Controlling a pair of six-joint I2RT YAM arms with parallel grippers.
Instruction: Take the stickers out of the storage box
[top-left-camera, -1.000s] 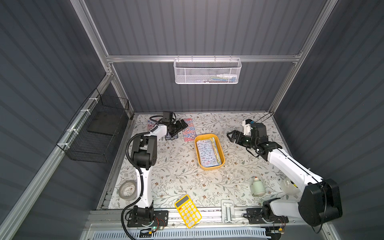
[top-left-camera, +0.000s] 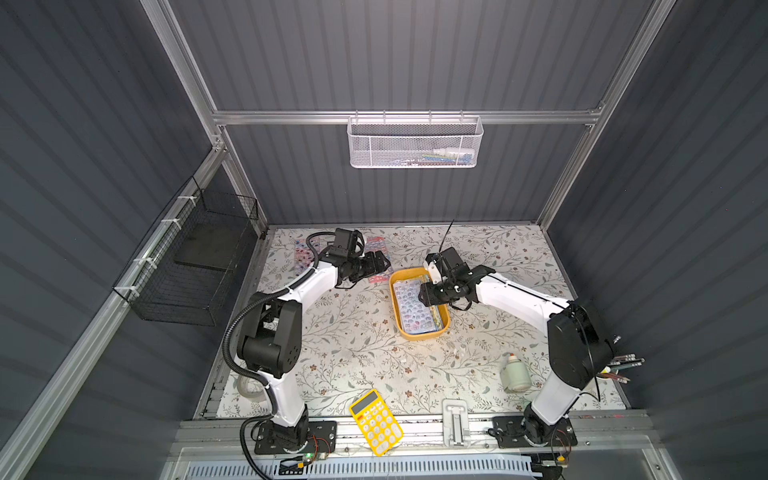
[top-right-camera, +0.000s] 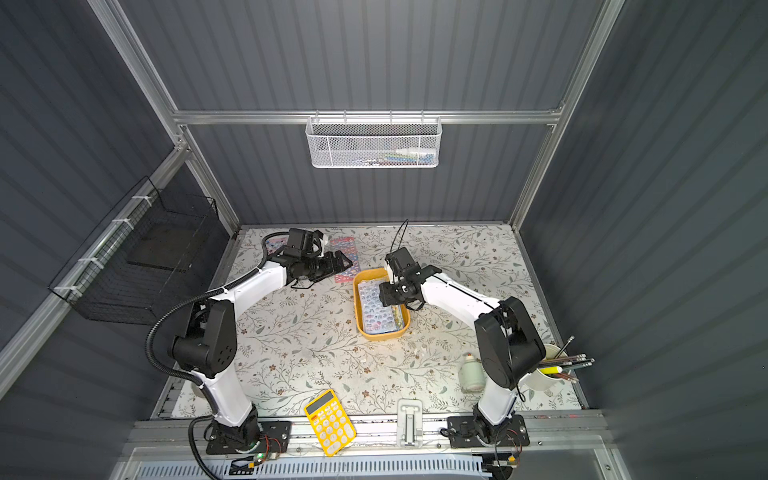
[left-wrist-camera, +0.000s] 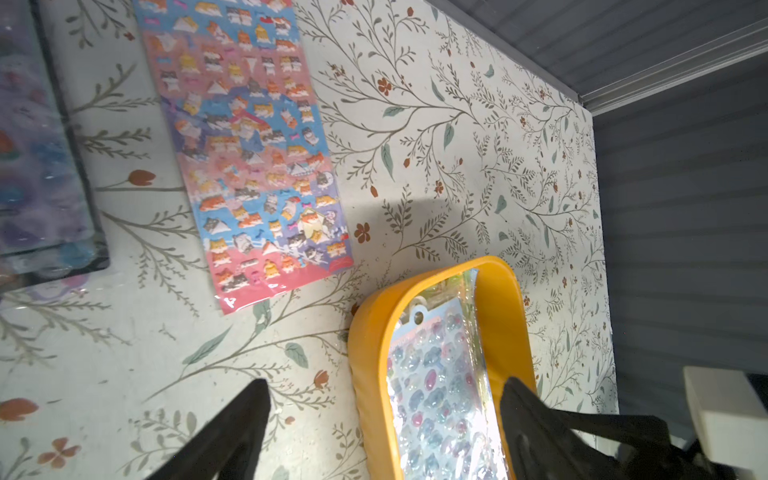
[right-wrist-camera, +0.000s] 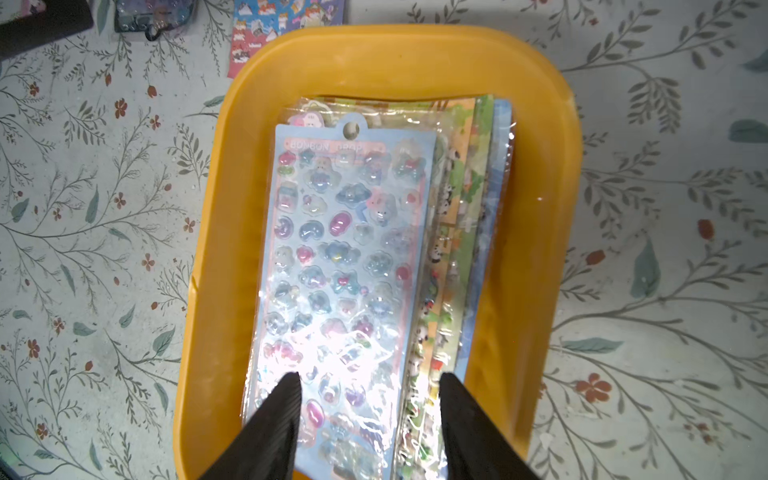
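Note:
An orange-yellow storage box (right-wrist-camera: 552, 208) stands on the table with a small stack of sticker sheets inside. On top lies a pale blue sheet (right-wrist-camera: 344, 240) of puffy stickers; the green and orange edge of another sheet (right-wrist-camera: 452, 264) shows beneath it. My right gripper hangs over the box, fingers apart over the lower part of the stack in its wrist view, with no sheet visibly held. Left of the box, my left gripper (top-left-camera: 384, 262) is open and empty. Beyond it a pink-blue sticker sheet (left-wrist-camera: 256, 152) lies flat on the table.
A dark-edged sticker pack (left-wrist-camera: 48, 160) lies farther left. A yellow calculator (top-left-camera: 376, 422) and a green bottle (top-left-camera: 515, 374) are toward the front. The white wire basket (top-left-camera: 416, 144) hangs on the back wall. Table in front of the box is clear.
My right gripper has moved left from beside the box to over it. The left gripper came right toward the box. The box has stayed put.

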